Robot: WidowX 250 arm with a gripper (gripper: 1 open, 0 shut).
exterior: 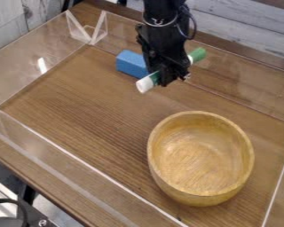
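My black gripper [166, 71] hangs over the back middle of the wooden table, shut on a green and white cylindrical object [147, 83], whose white end points toward the front left and green end toward the back right. A blue block [130, 64] lies just left of and behind the gripper, partly hidden by it.
A large round yellow bowl [201, 158] stands at the front right. The left and middle of the table [79, 115] are clear. Clear plastic walls run along the edges.
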